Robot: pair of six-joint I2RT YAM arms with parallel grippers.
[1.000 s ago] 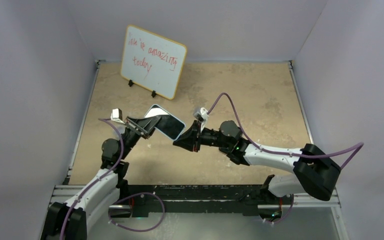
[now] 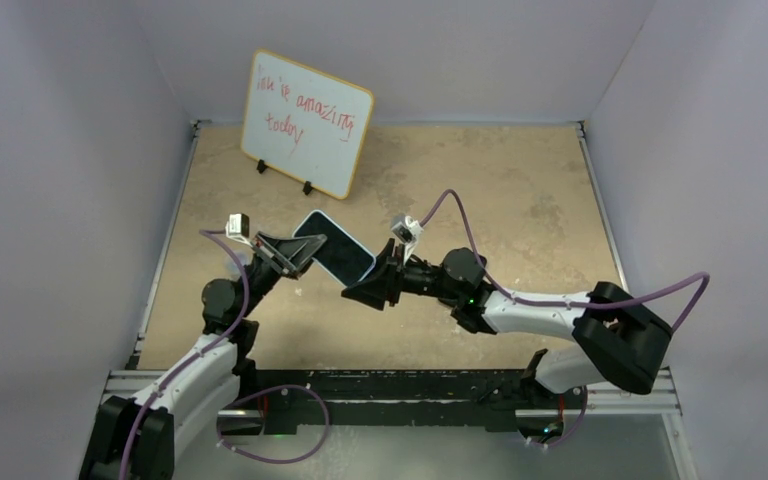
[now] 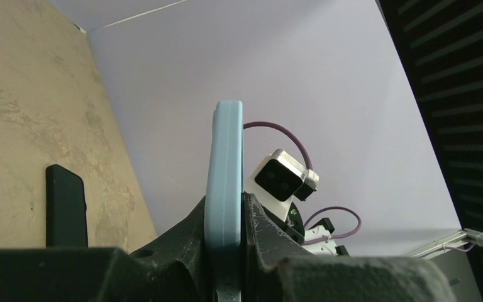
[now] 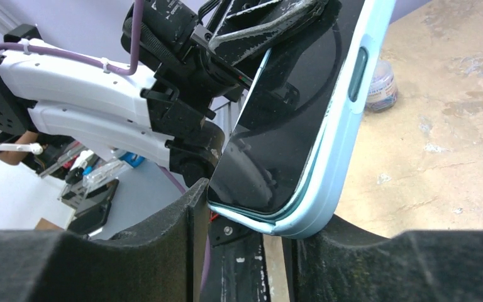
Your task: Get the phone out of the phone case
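Observation:
A phone (image 2: pixel 341 255) in a light blue case (image 4: pixel 336 170) is held tilted in the air by my left gripper (image 2: pixel 315 240), which is shut on its upper part. The left wrist view shows the case (image 3: pixel 225 163) edge-on between the fingers. My right gripper (image 2: pixel 383 277) is at the case's lower end, its fingers parted either side of the bottom corner, one fingertip at the screen's corner; whether it grips is unclear. In the right wrist view the phone's lower edge sits inside the case rim, with a narrow teal strip beside it.
A whiteboard with red writing (image 2: pixel 305 120) stands at the back left. A small clear jar (image 4: pixel 380 91) is on the table behind the case. A black object (image 3: pixel 65 204) lies on the table. The back right of the table (image 2: pixel 500 180) is clear.
My left gripper and the phone have shifted slightly right over the last second. The right gripper's fingers look a little wider apart, and its arm's elbow has moved slightly.

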